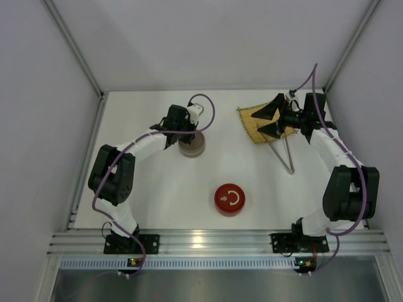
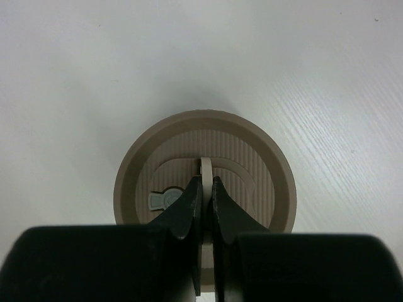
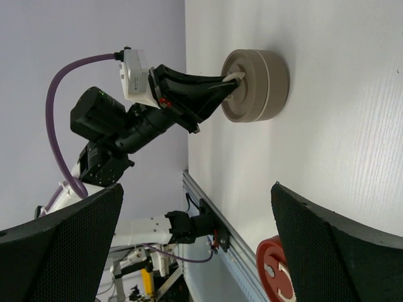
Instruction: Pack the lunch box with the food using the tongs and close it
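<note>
A round brown-grey lunch box (image 1: 192, 147) is left of the table's middle. My left gripper is shut on its thin, pale lid handle (image 2: 206, 165), one finger on each side. The right wrist view also shows this lunch box (image 3: 271, 85), tilted by the camera's angle; whether its base touches the table I cannot tell. A red round lunch box (image 1: 230, 196) rests nearer the front. At the back right, above a yellow woven mat (image 1: 252, 133), my right gripper (image 1: 255, 123) hangs open, nothing between its fingers.
A slim metal piece with two rods meeting at the near end (image 1: 291, 170) lies partly by the mat. White table (image 1: 151, 189) is bare between the boxes and the mat. Grey walls close in the sides and back.
</note>
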